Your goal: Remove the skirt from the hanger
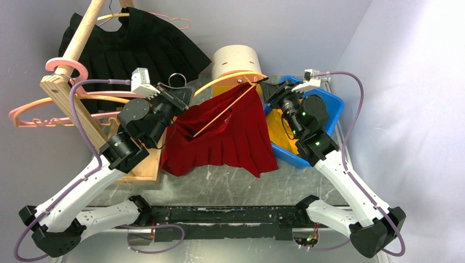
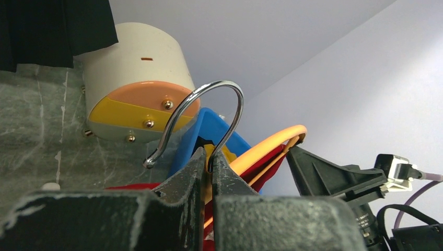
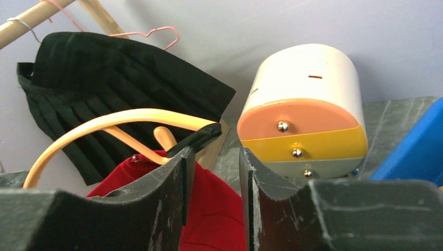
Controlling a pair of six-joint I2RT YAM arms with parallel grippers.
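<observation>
A red pleated skirt point(image 1: 241, 137) hangs from an orange hanger point(image 1: 220, 80). My left gripper is shut on the hanger's neck, and its metal hook point(image 2: 232, 91) rises above the fingertips. At the hanger's right end, my right gripper point(image 1: 266, 87) stands partly open. In the right wrist view, a black loop point(image 3: 200, 139) wraps round the hanger's end, close to the tip of the left-hand finger point(image 3: 185, 162). Behind the gap between the fingers, red cloth point(image 3: 217, 214) shows. Whether the loop touches the finger is unclear.
A wooden rack point(image 1: 79, 41) on the left bears a black skirt point(image 1: 137, 49) and spare hangers. A cream cylindrical container point(image 1: 237, 57) stands behind the red skirt. Below the right arm lies a blue bin point(image 1: 329, 104) with yellow cloth point(image 1: 277, 129). The grey tabletop is clear in front.
</observation>
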